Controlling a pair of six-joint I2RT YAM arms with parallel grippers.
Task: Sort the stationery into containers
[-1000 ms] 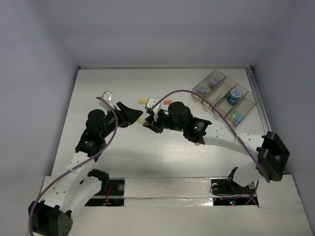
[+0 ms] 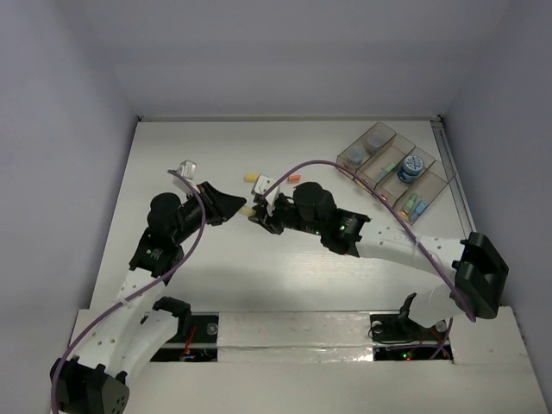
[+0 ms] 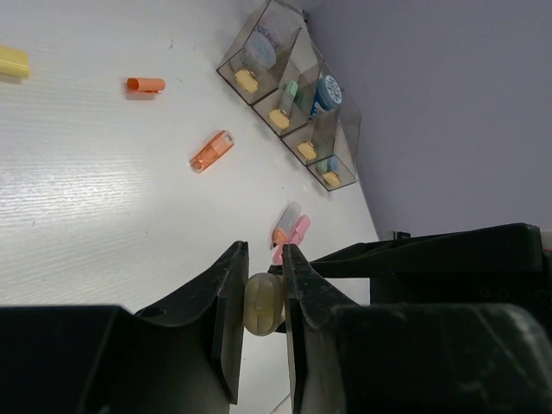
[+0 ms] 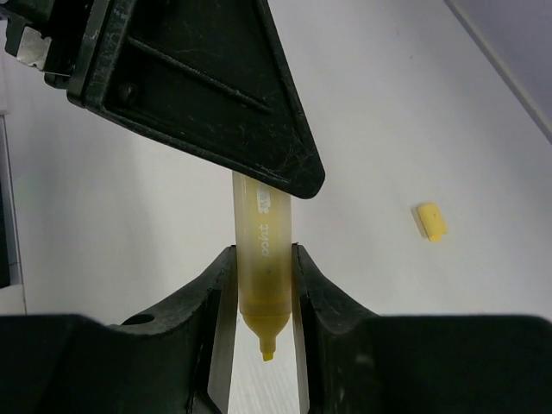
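Observation:
A yellow marker (image 4: 264, 250) hangs between my two grippers, its bare nib pointing down in the right wrist view. My right gripper is shut on its body near the nib end. My left gripper is shut too, with the marker's pale rounded end (image 3: 262, 304) between its fingers. Apart from it, a short yellow piece like a cap (image 4: 431, 222) lies on the table. An orange cap (image 3: 145, 84), an orange marker (image 3: 212, 151), a clear-and-orange piece (image 3: 285, 224) and a pink piece (image 3: 299, 230) also lie there.
At the back right stands a clear divided container (image 2: 390, 164) holding a blue-lidded jar (image 2: 410, 168) and several small items. Both arms meet above the middle of the table. Bare table (image 2: 259, 276) shows in front of them, with grey walls around.
Both arms keep nearly the same pose. The left gripper has closed on the marker's end, and the right gripper barely moves. The loose pieces and the container stay put.

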